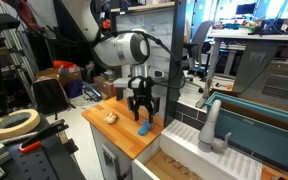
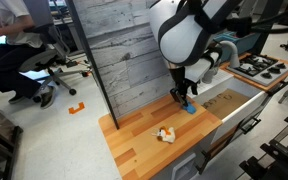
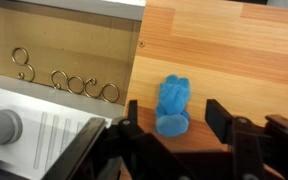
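A small blue object [image 3: 172,105], soft-looking and uneven in outline, lies on the wooden tabletop [image 3: 224,50]. In exterior view 1 the blue object [image 1: 144,128] sits near the board's right edge, just below my gripper [image 1: 144,115]. The wrist view has my gripper open, one dark finger on each side of the blue object, with gaps showing between. From the other side, exterior view 2 also has the blue object [image 2: 190,108] beneath the gripper [image 2: 182,99].
A pale object with orange parts [image 2: 165,134] rests on the same wood. Beside the board is an open drawer [image 1: 179,165] with several rings. A grey-white upright fitting [image 1: 212,125] stands near the blue trough [image 1: 249,135]. Bare wood surrounds the blue object.
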